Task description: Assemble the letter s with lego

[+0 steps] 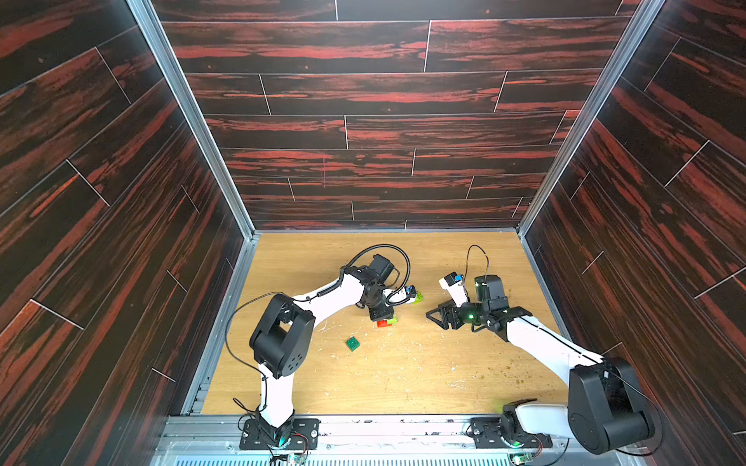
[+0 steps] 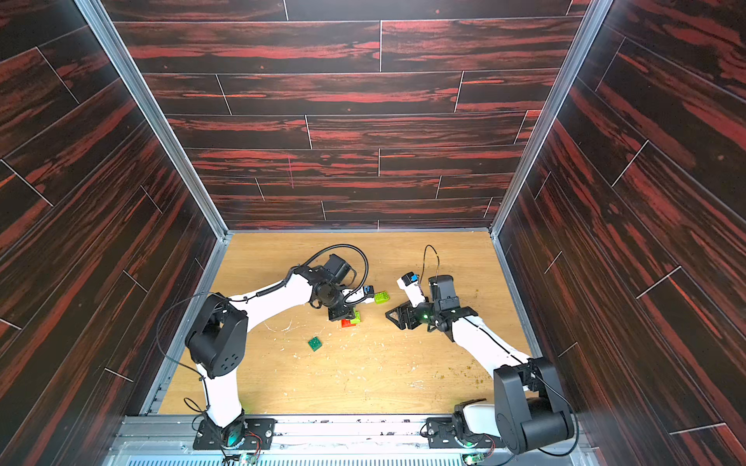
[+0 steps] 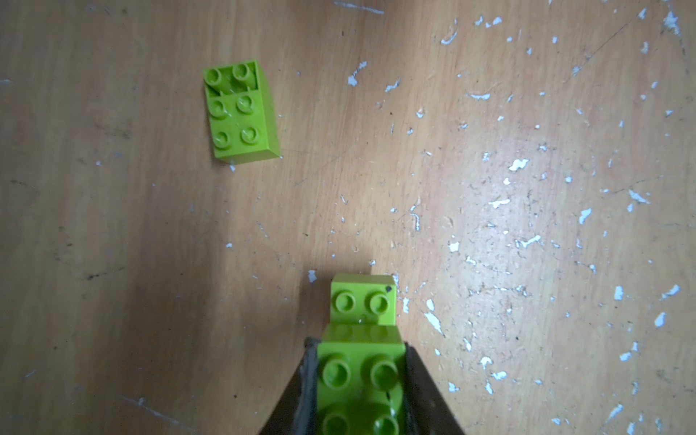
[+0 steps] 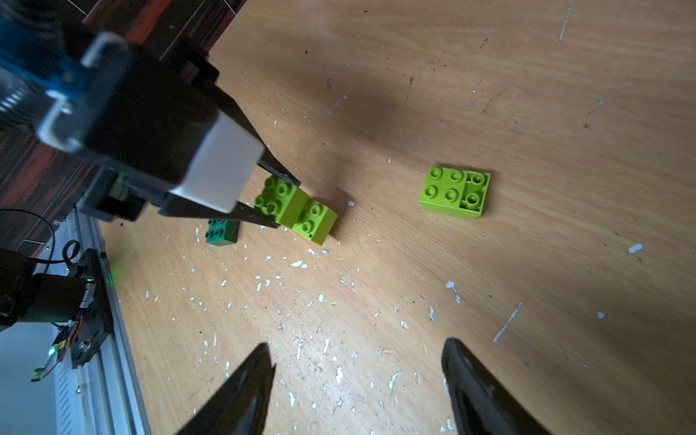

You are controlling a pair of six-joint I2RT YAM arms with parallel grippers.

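Observation:
In the left wrist view, my left gripper is shut on a green brick (image 3: 360, 356), with one finger on each side. This brick overlaps a lower green brick (image 3: 362, 298), whose front studs stick out past it. A red brick (image 1: 383, 323) shows beneath the left gripper in the top views. Apart from these lies a loose green brick (image 4: 454, 190), flat on the table with its studs up. A dark green brick (image 4: 222, 231) rests to the left. My right gripper stands open over bare table, nothing between its fingers.
The wooden table (image 1: 419, 372) is worn with pale scratches and is clear toward the front. My left gripper's cable (image 1: 410, 268) loops above the back of the table. Dark walls (image 1: 373, 93) enclose the sides and back.

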